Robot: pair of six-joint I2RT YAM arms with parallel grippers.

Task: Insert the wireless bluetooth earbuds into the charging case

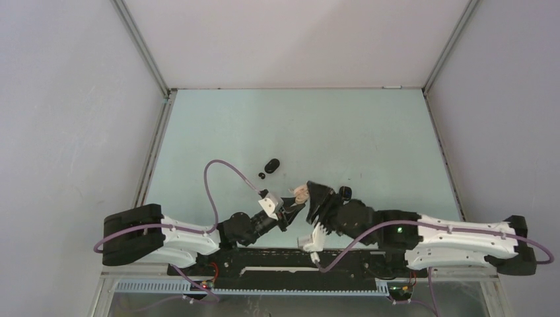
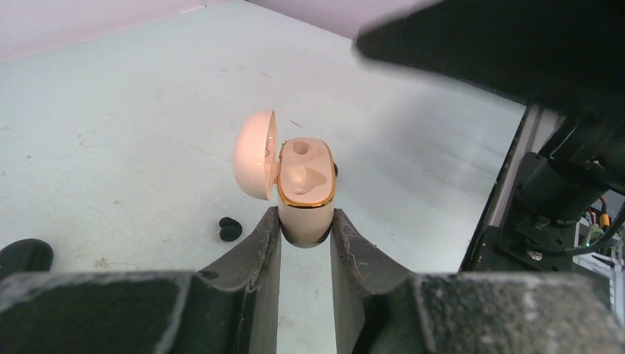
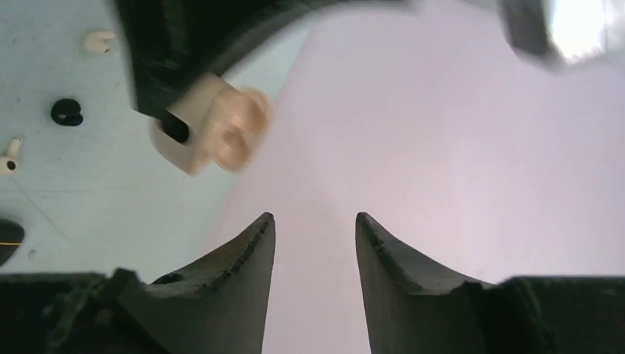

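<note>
My left gripper is shut on the peach charging case, held upright with its lid open and two earbud hollows showing. My right gripper stands above and beside it, fingers parted with nothing visible between them; its dark, blurred body fills the upper right of the left wrist view. In the right wrist view, white earbuds lie on the table, and the held case appears blurred at upper left.
A black case and a small black earbud piece lie left of the grippers. Another dark case is at right, partly behind my right gripper. The back of the table is clear.
</note>
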